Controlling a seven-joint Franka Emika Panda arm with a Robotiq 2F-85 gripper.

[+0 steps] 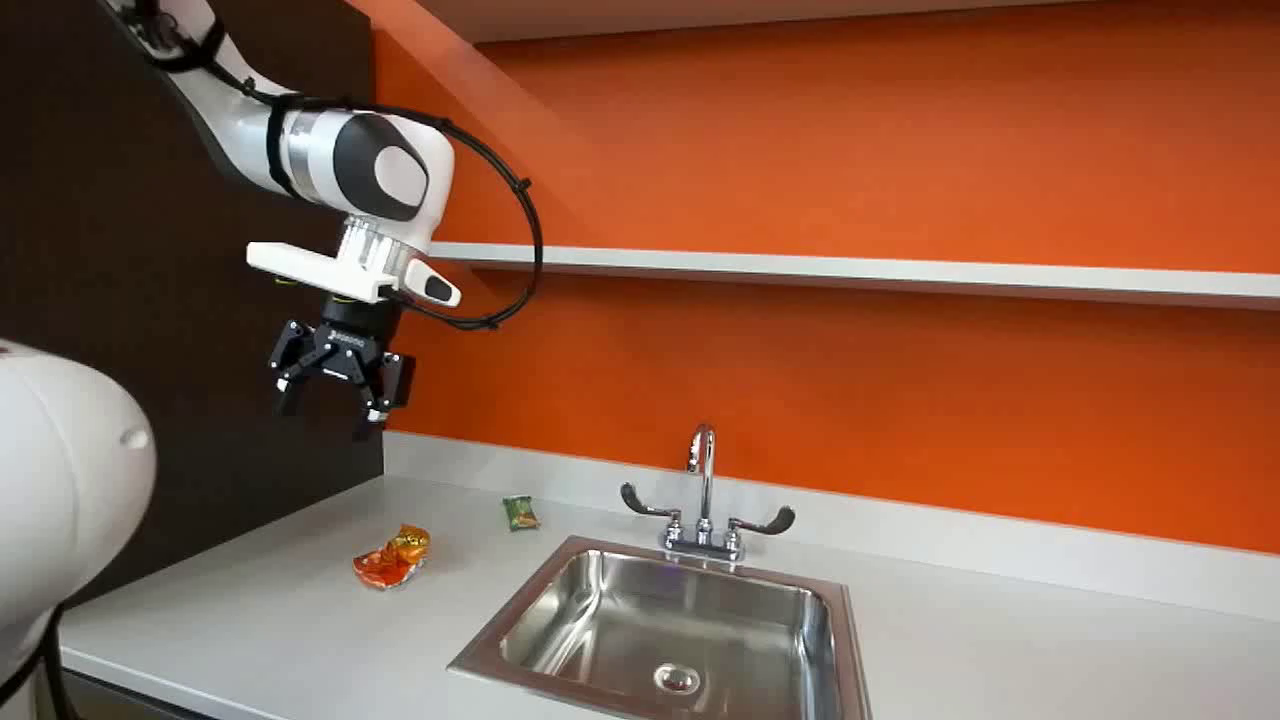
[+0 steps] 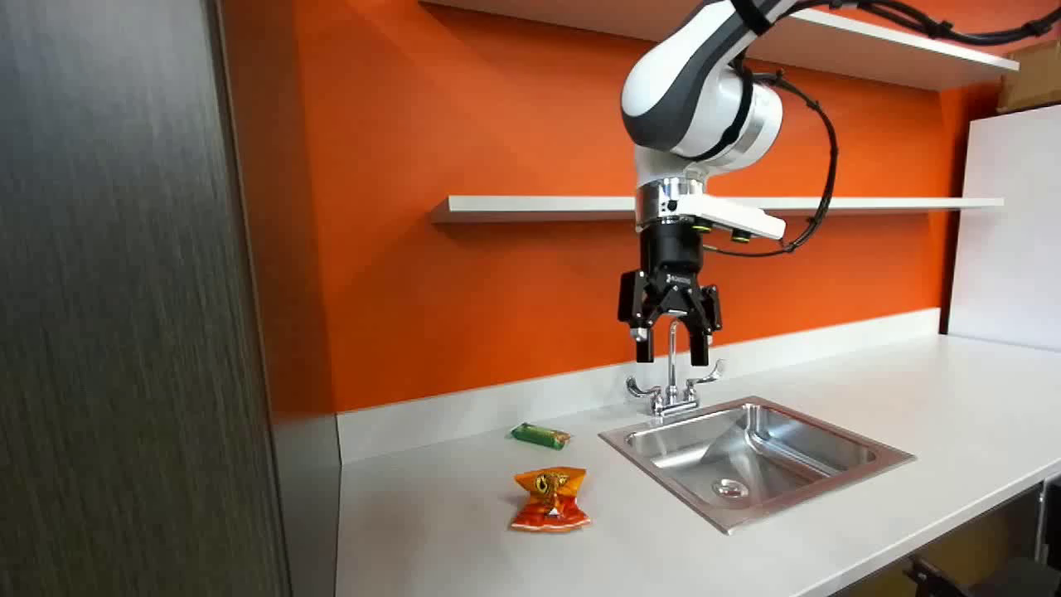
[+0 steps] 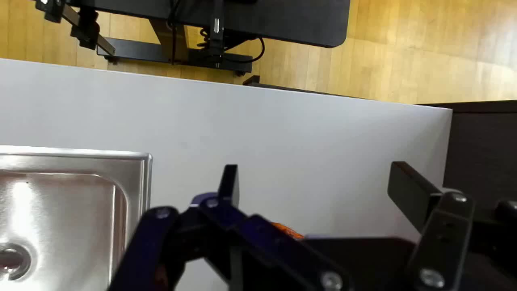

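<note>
My gripper [image 1: 326, 414] hangs open, well above the counter, with nothing between its fingers. In the second exterior view the same gripper [image 2: 672, 354] shows its fingertips spread and pointing down. An orange and red snack packet [image 1: 392, 557] lies crumpled on the counter left of the sink; its front with an eye-like print on the packet [image 2: 552, 499] faces the second camera. Behind it, nearer the wall, is a small green packet [image 2: 540, 434]. From the wrist, just a sliver of the orange packet [image 3: 289, 230] shows past the gripper; the green one is hidden.
A steel sink [image 1: 528, 690] with a tall faucet [image 1: 705, 480] and two lever handles is set into the counter [image 2: 428, 537]. A white shelf [image 1: 840, 266] runs along the orange wall. A dark panel [image 2: 129, 298] closes the left end. Counter around the packets is clear.
</note>
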